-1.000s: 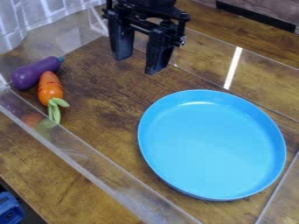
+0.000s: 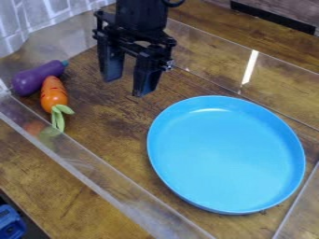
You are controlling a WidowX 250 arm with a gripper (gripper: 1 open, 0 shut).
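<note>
My dark gripper (image 2: 130, 77) hangs at the top centre of the camera view, open, its two fingers apart with nothing visible between them, above bare wooden board. An orange carrot (image 2: 54, 96) with green top lies at the left, beside a purple eggplant (image 2: 37, 77). A round blue plate (image 2: 226, 154) sits to the lower right of the gripper.
Clear low walls (image 2: 88, 170) edge the wooden work area (image 2: 106, 140). A blue object (image 2: 7, 222) shows at the lower left corner, outside the wall. Board between carrot and plate is free.
My gripper has moved a little left and downward in the view, toward the carrot side. The carrot, eggplant and plate have not moved.
</note>
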